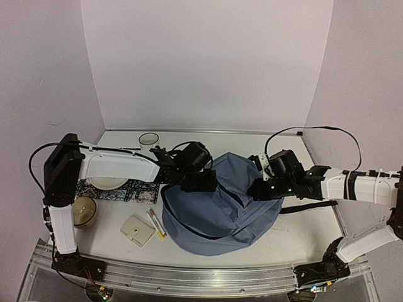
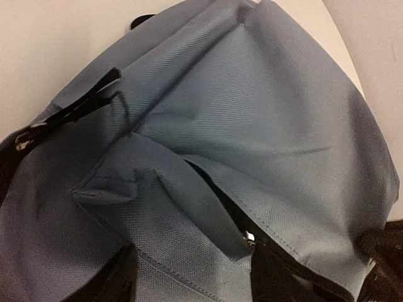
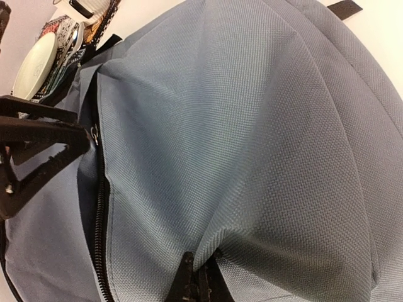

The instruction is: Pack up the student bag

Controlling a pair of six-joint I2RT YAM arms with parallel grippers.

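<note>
The grey-blue fabric bag (image 1: 204, 242) lies rumpled on the table, its dark zipper (image 3: 101, 220) partly parted. Over the bag's upper part my left gripper stands open; a fold of cloth and a small metal zipper pull (image 2: 249, 238) show between or close by its fingers. Whether they touch the cloth, I cannot tell. On the right side, my right gripper is shut on a raised fold of the bag's fabric. Left of the bag lie a beige wallet (image 1: 137, 230) and a few pens (image 1: 155, 224).
At the left, a white plate (image 1: 108, 183) rests on a patterned mat (image 1: 135, 192), partly hidden by the left arm. Cups stand at the back (image 1: 148, 139) and the left edge (image 1: 84, 212). A black strap (image 1: 308, 206) trails right. Front right is bare table.
</note>
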